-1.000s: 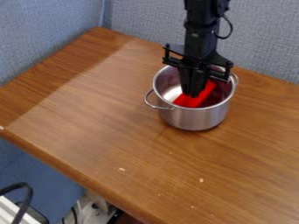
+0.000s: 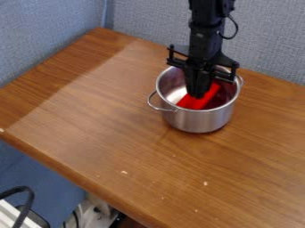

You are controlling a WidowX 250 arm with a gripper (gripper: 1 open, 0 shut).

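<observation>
A steel pot (image 2: 202, 117) with a side handle stands on the wooden table (image 2: 107, 134), right of the middle. A red object (image 2: 195, 101) lies inside it. My black gripper (image 2: 199, 87) points down into the pot, over the red object; whether its fingers hold anything cannot be made out.
Bare table surrounds the pot on the left and in front. Blue-grey padded walls (image 2: 48, 44) bound the back and left. Cables and white hardware (image 2: 14, 218) lie beyond the table's lower-left edge.
My gripper has shifted slightly and reaches down in the pot. The pot stays where it was.
</observation>
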